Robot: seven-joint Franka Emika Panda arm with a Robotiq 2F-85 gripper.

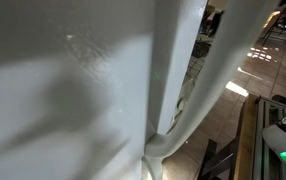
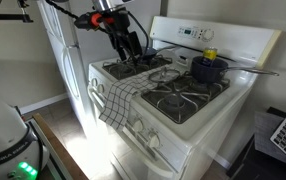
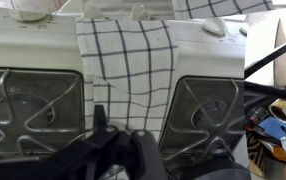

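A white cloth with dark checks (image 2: 115,103) drapes over the front edge of the white stove (image 2: 173,135) in the second exterior view. The wrist view shows the checked cloth (image 3: 130,65) spread between two burner areas, with more of the same cloth (image 3: 218,8) at the top edge. Over the stovetop hangs my black gripper (image 2: 143,48), apart from the hanging cloth. Its dark fingers (image 3: 101,125) show at the bottom of the wrist view, too dark to tell how the fingers stand. Exterior view 1 does not show the gripper.
A dark blue pot (image 2: 207,70) with a yellow item (image 2: 211,53) on top stands at the back right of the stove. Burner grates (image 2: 183,97) cover the stovetop. A large pale panel (image 1: 73,90) fills most of exterior view 1.
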